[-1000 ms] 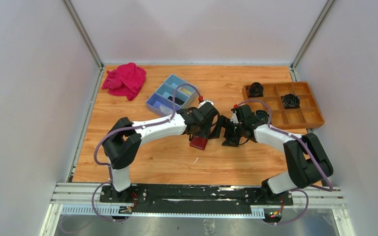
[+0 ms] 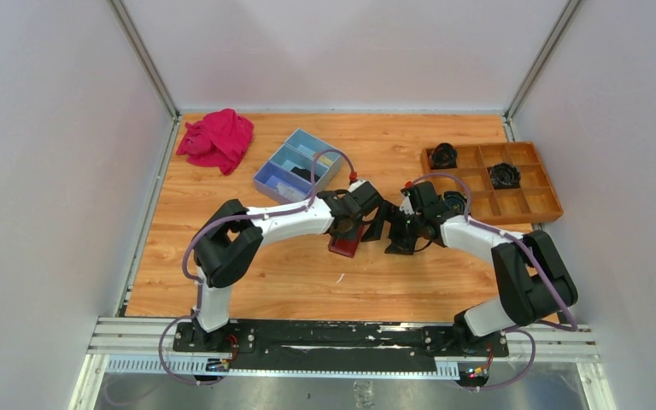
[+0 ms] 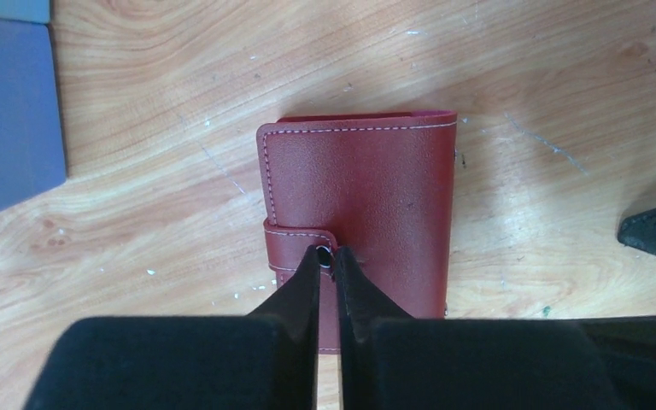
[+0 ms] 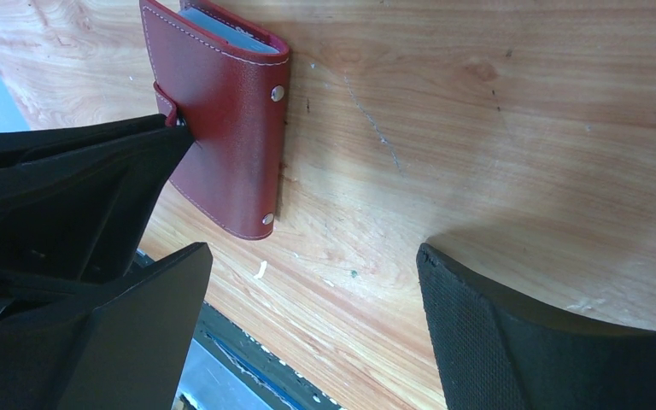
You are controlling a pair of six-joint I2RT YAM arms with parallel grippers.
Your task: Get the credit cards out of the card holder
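Observation:
The dark red card holder point(image 3: 376, 188) lies flat on the table, its strap point(image 3: 295, 245) lying across the front at a round snap. Pale plastic edges point(image 4: 231, 30) show inside its open end in the right wrist view; single cards cannot be made out. My left gripper is shut, its tips at the snap end of the strap, and no strap shows clearly between them. Right of the holder, my right gripper stands open over bare wood with nothing between its fingers. From above, the left arm covers part of the holder point(image 2: 345, 245).
A blue divided box point(image 2: 295, 137) with some dark contents stands behind the left arm. At the back right is a wooden compartment tray point(image 2: 525, 203) with black coils. A pink cloth point(image 2: 218, 141) lies back left. The front of the table is clear.
My left gripper has shifted slightly right and towards the front over the card holder. The right arm and the holder appear to stay in place.

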